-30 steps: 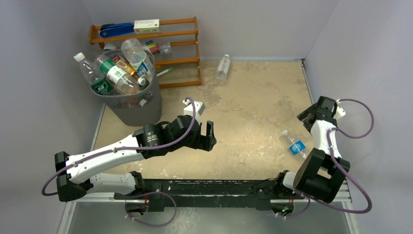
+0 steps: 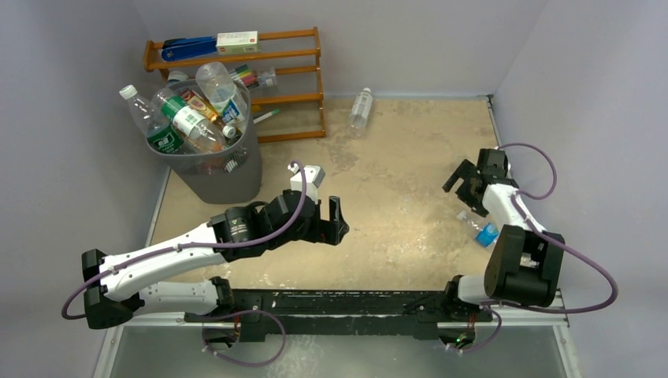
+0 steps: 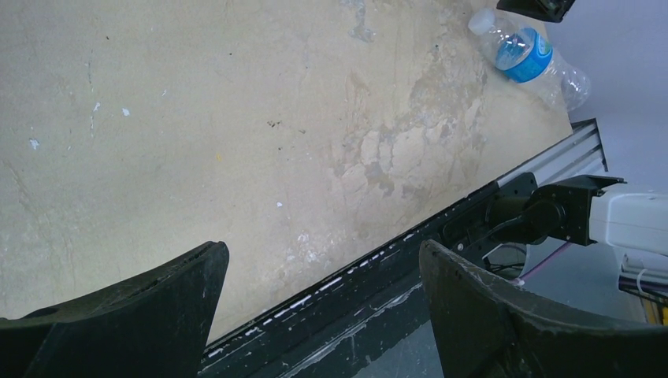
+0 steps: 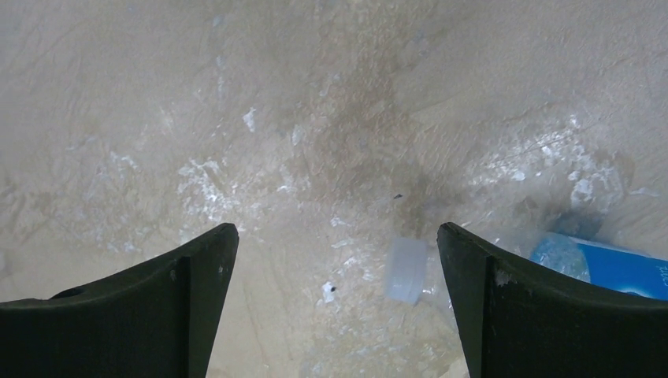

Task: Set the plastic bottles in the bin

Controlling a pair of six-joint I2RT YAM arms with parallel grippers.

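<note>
A clear bottle with a blue label [image 2: 480,230] lies at the right front of the table, also in the left wrist view [image 3: 526,55] and partly behind my right gripper in the right wrist view [image 4: 599,266]. My right gripper [image 2: 458,179] stands open just behind it, fingers empty. Another bottle [image 2: 361,111] lies lengthwise at the back middle. The grey bin [image 2: 217,177] on the left is piled with bottles. My left gripper [image 2: 331,220] hangs over the left middle of the table, its fingers apart with nothing visible between them.
A wooden rack [image 2: 307,98] with boxes and pens stands behind the bin. Walls close the back and sides. The middle of the table [image 2: 406,181] is clear, and a dark rail [image 2: 339,307] runs along the front edge.
My right gripper has moved leftward from near the right wall. The left arm shifted slightly over the last second.
</note>
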